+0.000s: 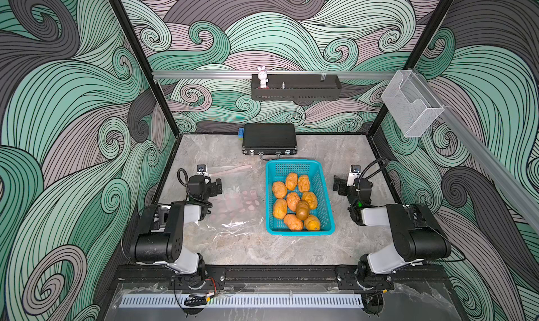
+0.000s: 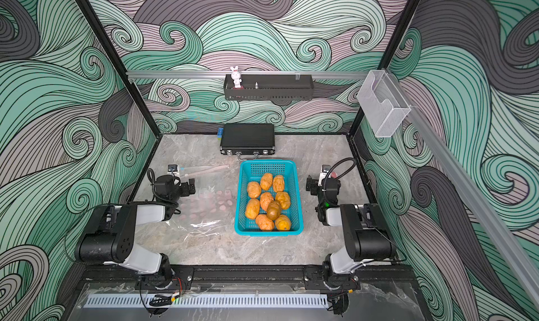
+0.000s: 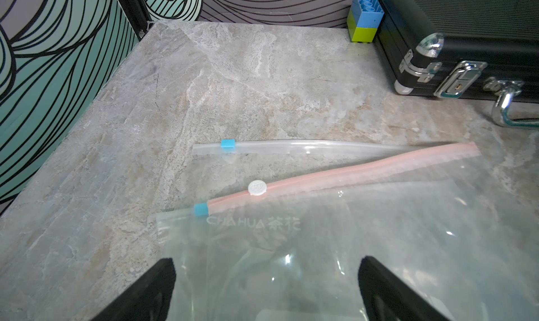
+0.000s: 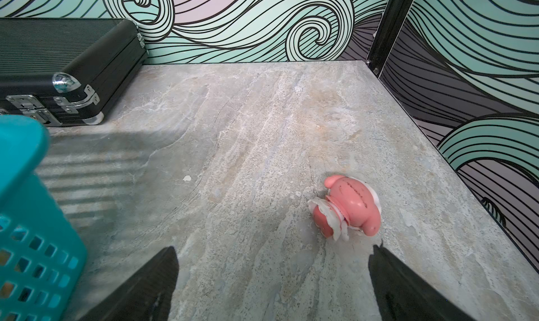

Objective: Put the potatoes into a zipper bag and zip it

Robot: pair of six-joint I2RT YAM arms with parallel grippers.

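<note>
Several potatoes (image 1: 279, 207) sit in a teal perforated basket (image 1: 328, 222) at the table's middle. Clear zipper bags (image 3: 393, 225) with pink and clear zip strips and blue sliders (image 3: 200, 208) lie flat left of the basket. My left gripper stands open over the bags, nothing between its fingers. My right gripper is open to the right of the basket, empty, with a small pink object (image 4: 353, 206) on the table in front of it.
A black case (image 1: 269, 135) with blue and green blocks (image 3: 365, 12) beside it stands at the back. The table's back corners are clear. A wire holder (image 2: 381, 107) hangs on the right rail, and a black shelf (image 2: 280, 88) on the back rail.
</note>
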